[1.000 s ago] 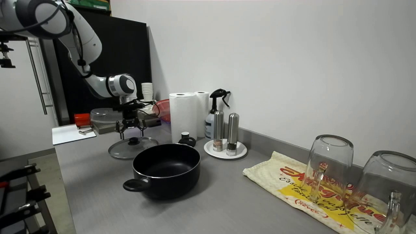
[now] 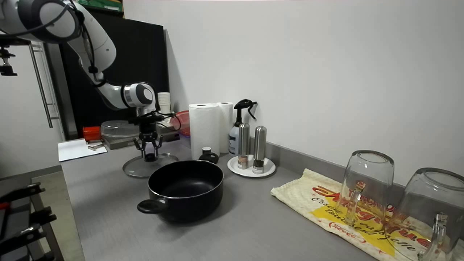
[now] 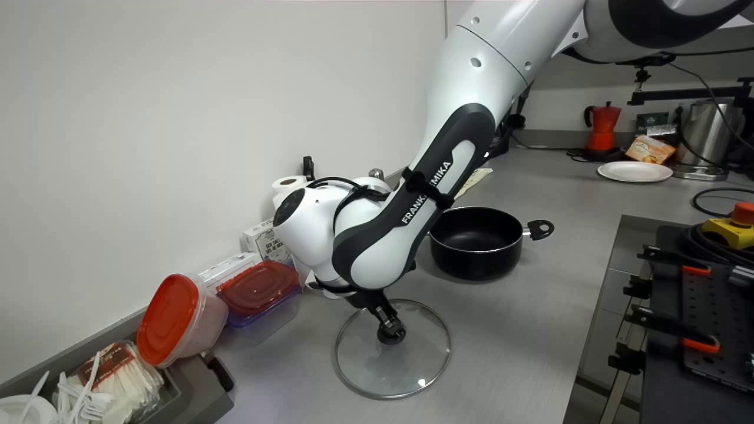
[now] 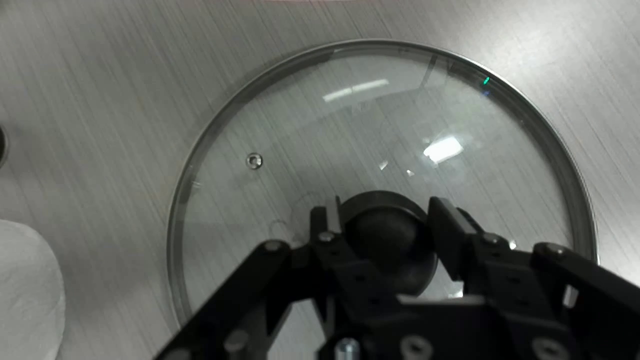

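Note:
A round glass lid [image 3: 367, 367] with a metal rim lies flat on the grey counter. Its black knob [image 4: 390, 243] is between the fingers of my gripper, which is shut on it from above. In exterior view 1 the gripper [image 2: 149, 153] is seen over the lid [image 2: 135, 169], pointing down. Close by, toward the counter's middle, stands a black pot [image 2: 186, 204] with two handles; it is uncovered and looks empty inside.
Paper towel rolls [image 2: 203, 130] and a white plate [image 2: 235, 167] with two grinders stand along the wall. Two glass mugs [image 2: 369, 174] rest upside down on a cloth [image 2: 311, 202]. Plastic containers [image 3: 180, 318] crowd the other side of the lid. Counter in front of the pot is clear.
The gripper was spread wide around the knob; now its fingers are closed on it. The arm has shifted slightly right, and the lid moved a little right too. The pot has stayed put.

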